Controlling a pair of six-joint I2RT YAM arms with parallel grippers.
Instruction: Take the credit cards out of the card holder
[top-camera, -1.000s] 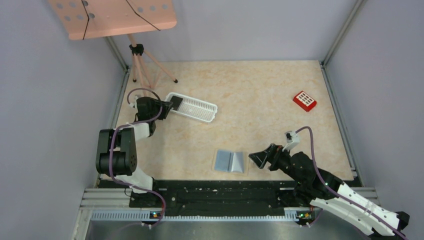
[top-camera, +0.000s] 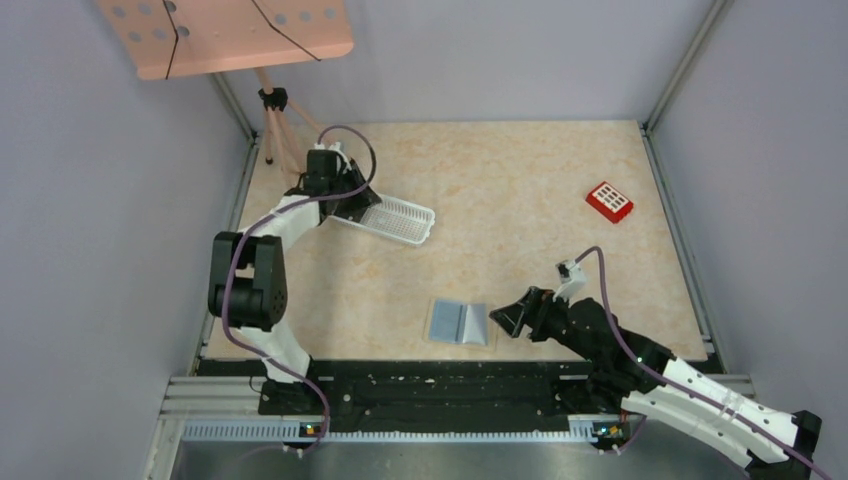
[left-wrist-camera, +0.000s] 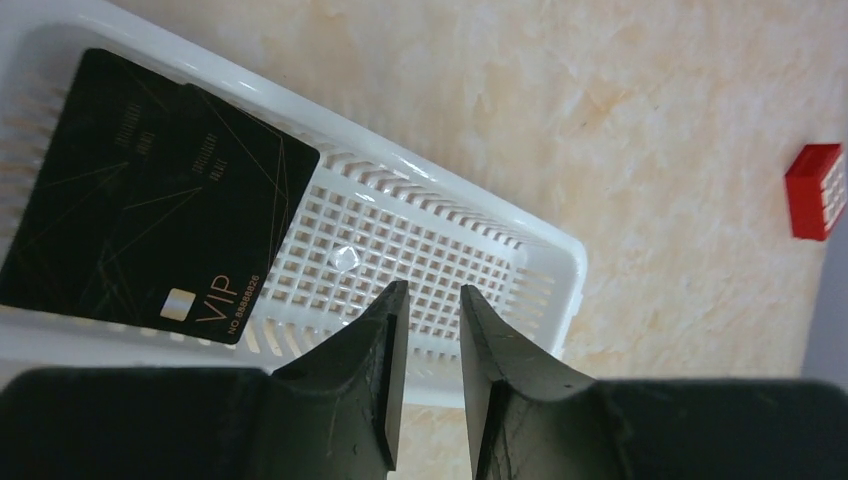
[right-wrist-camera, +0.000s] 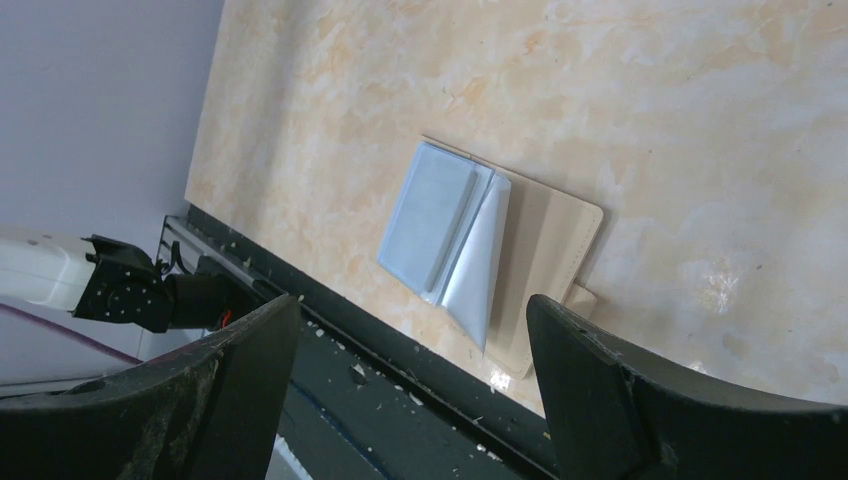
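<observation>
On the table's front middle lies the card holder (top-camera: 460, 322), opened out with a beige cover (right-wrist-camera: 545, 235), a blue-grey sleeve (right-wrist-camera: 432, 215) and a raised pale leaf (right-wrist-camera: 478, 262). Black VIP cards (left-wrist-camera: 150, 210), apparently two overlapping, rest in one end of the white basket (left-wrist-camera: 440, 180). Over that basket my left gripper is part open, a narrow empty gap between its fingertips. The right gripper stands part open just right of the holder in the top view, with nothing between its fingers. Whether cards remain inside the holder cannot be told.
A red box (top-camera: 610, 202) with a white grid sits at the far right. Behind the left arm rises a pink tripod stand (top-camera: 273, 100), one leg near the basket. The table's middle and back centre are bare.
My left gripper has moved right and back from beside the basket to over its left end, now partly covering the cards. The right gripper has shifted slightly left. Basket and holder stay put.
</observation>
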